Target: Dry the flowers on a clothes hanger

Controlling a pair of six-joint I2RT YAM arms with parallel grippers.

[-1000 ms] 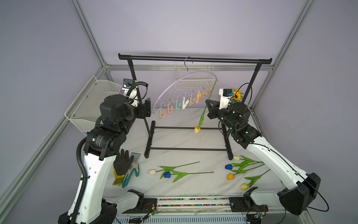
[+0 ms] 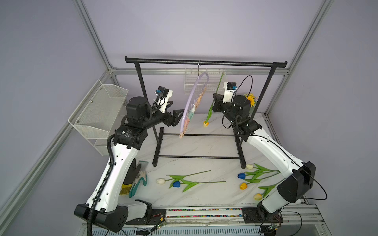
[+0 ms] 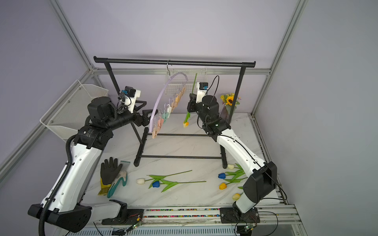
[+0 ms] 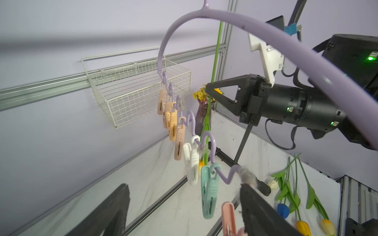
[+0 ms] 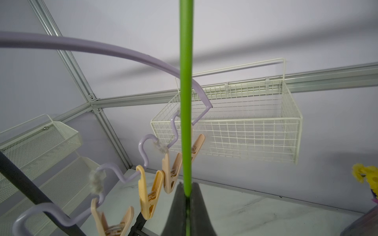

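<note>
A lavender hanger [image 2: 185, 114] hangs from the rack's top bar, turned almost end-on, with pastel clips [image 4: 210, 190] along its lower part. My left gripper [image 2: 175, 117] is open beside the hanger's near end, nothing clearly between its fingers. My right gripper [image 2: 216, 101] is shut on the green stem of a yellow tulip [image 3: 185, 123], which stands upright with its flower downward, behind and right of the clips. In the right wrist view the stem [image 5: 185, 118] runs vertically between the fingertips.
More tulips [image 2: 177, 184] lie on the front of the table. Gloves [image 3: 112, 173] lie front left. A wire basket [image 5: 224, 122] is on the back wall. A sunflower vase [image 3: 224, 114] stands behind the rack's right leg [image 3: 238, 88].
The hanger has swung round to point toward the viewer. My left gripper has moved right toward it; my right gripper has moved slightly left and up with the tulip.
</note>
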